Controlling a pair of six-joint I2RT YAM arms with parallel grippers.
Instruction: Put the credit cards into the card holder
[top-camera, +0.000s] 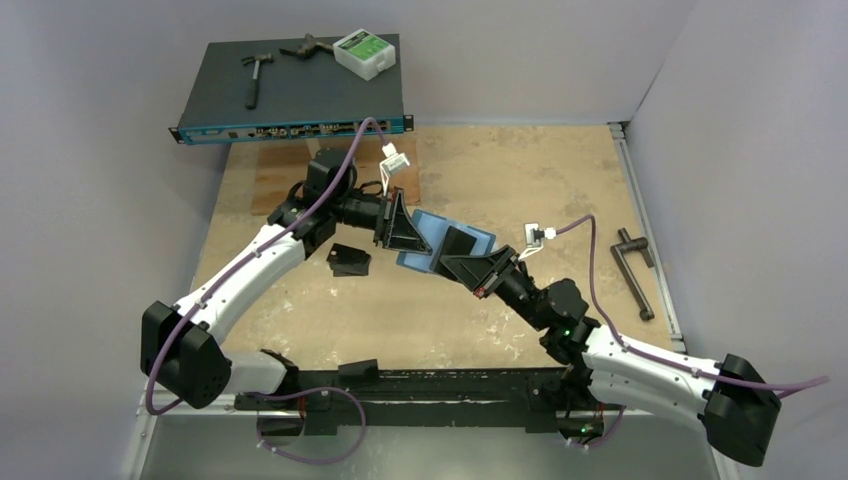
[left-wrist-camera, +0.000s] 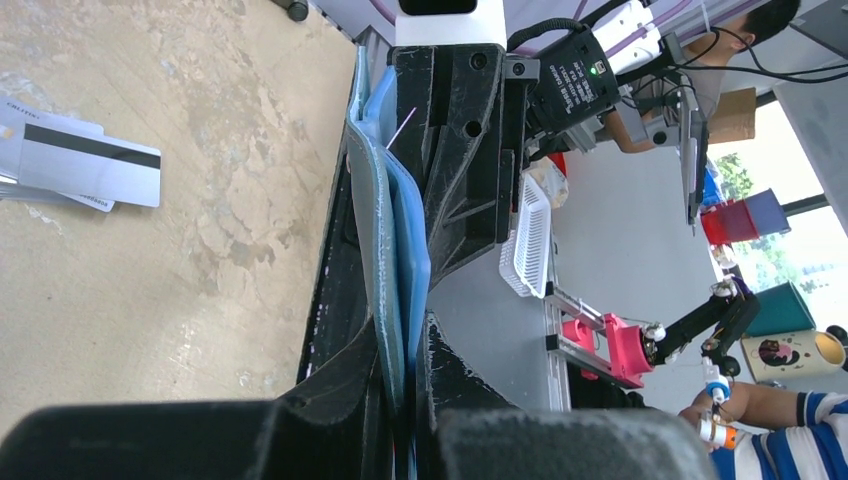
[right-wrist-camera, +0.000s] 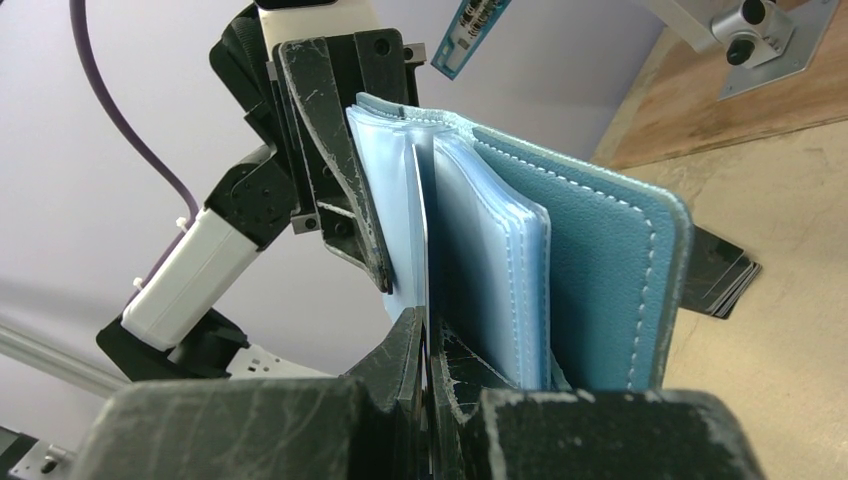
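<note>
The blue card holder (top-camera: 427, 228) is up between my two grippers, its pages spread in the right wrist view. My left gripper (top-camera: 429, 251) is shut on one end of it. A dark card (top-camera: 458, 243) lies against the holder in the top view. My right gripper is shut on this card, whose thin edge (right-wrist-camera: 421, 225) stands between the clear sleeves (right-wrist-camera: 490, 230). How deep the card sits in a sleeve cannot be made out. Several loose cards (top-camera: 348, 260) rest on the table left of the holder; striped backs of cards (left-wrist-camera: 90, 165) show in the left wrist view.
A dark equipment box (top-camera: 300, 85) at the back carries a hammer (top-camera: 254, 82) and a white-green case (top-camera: 365, 53). An angled metal handle (top-camera: 634, 275) lies by the right edge. The table's back right and front middle are bare.
</note>
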